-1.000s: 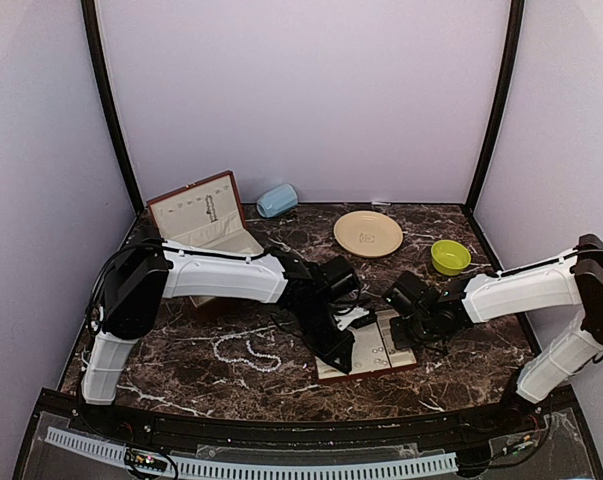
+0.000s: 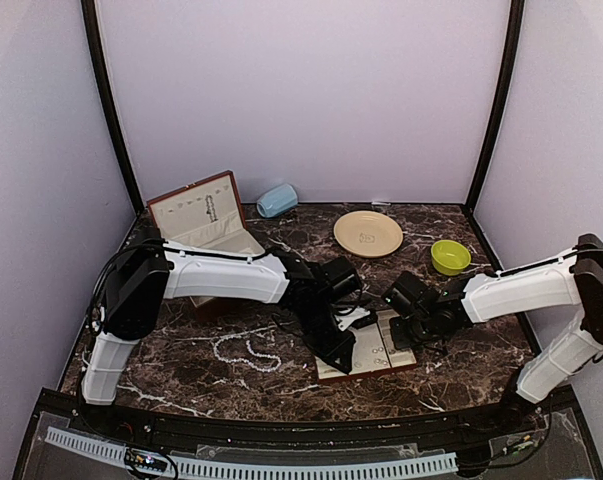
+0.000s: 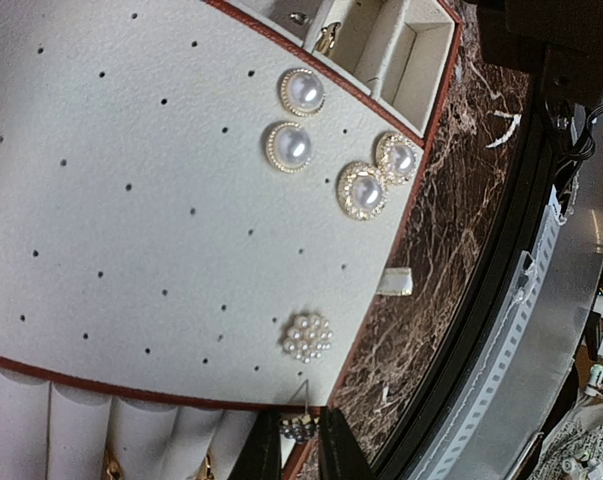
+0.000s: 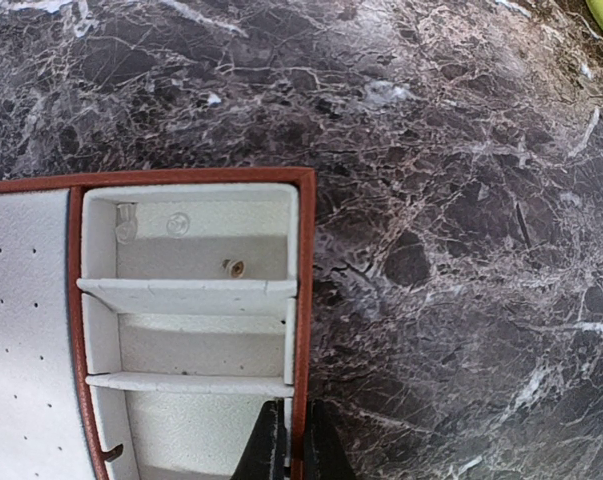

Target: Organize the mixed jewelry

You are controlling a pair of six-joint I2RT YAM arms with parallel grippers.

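The jewelry tray [image 2: 358, 374] lies on the table under both arms. On its white dotted panel, in the left wrist view, sit several pearl earrings [image 3: 303, 91] and a pearl-cluster earring [image 3: 308, 337]. My left gripper is shut on an earring [image 3: 299, 428] with a dark beaded head, its thin post pointing at the panel's corner. My right gripper is shut on the tray's right wall [image 4: 306, 270], one finger on either side. Small clear and metal pieces [image 4: 234, 268] lie in the tray's top right compartment.
A pearl necklace [image 2: 221, 357] lies on the table left of the tray. An open jewelry box [image 2: 198, 212] stands at the back left, near a blue cup [image 2: 277, 201]. Toward the back are a beige plate [image 2: 368, 234] and a green bowl [image 2: 450, 257]. The front right table is clear.
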